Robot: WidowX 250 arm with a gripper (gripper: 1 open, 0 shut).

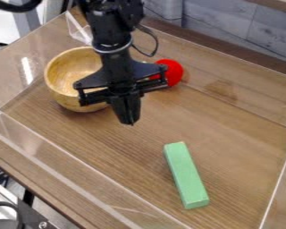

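Note:
My black gripper (132,114) hangs over the table, just right of and partly in front of a tan bowl (69,72). It is shut, with nothing visible between its fingers. A long light-green block (185,174) lies flat on the table at the lower right. A red round object (170,73) sits behind the gripper, partly hidden by it.
A clear, pale object (79,29) is at the back left, partly behind the arm. The wooden table (229,116) is otherwise bare on the right and at the front left. A pale raised edge runs along the back right.

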